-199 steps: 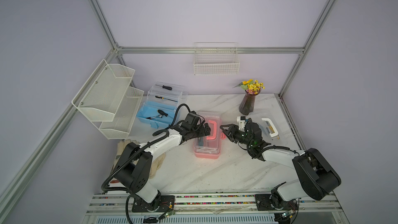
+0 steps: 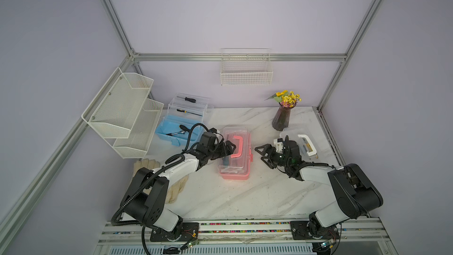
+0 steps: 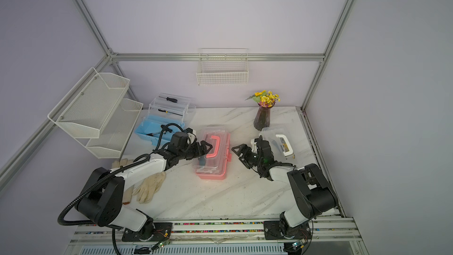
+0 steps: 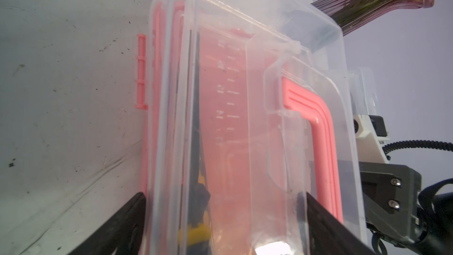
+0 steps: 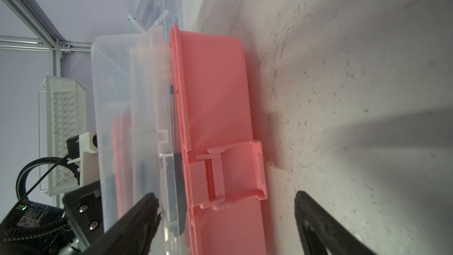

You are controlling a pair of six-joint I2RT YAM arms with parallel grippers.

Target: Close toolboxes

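The pink toolbox [image 2: 234,176] stands mid-table with its clear lid [image 4: 264,155] lowered over the base. On its right side, in the right wrist view, the pink latch [image 5: 240,172] juts out from the wall. My left gripper [image 2: 231,147] is open at the lid's left part, beside the pink handle [image 2: 239,146]. To the right of the latch, my right gripper [image 2: 262,155] is open and apart from the box in the top views. At the back left, a blue toolbox [image 2: 165,127] has its clear lid [image 2: 193,105] tipped back. A clear toolbox with a white handle [image 2: 307,145] sits right, partly hidden.
A dark vase of yellow flowers [image 2: 281,118] stands at the back right. Beige gloves [image 2: 175,189] lie at the left beneath the left arm. White wire shelves [image 2: 120,108] hang at the left. The front middle of the table is bare.
My right gripper has drawn back to the right, away from the latch. The left gripper has shifted slightly left, and the pink toolbox has moved a little the same way.
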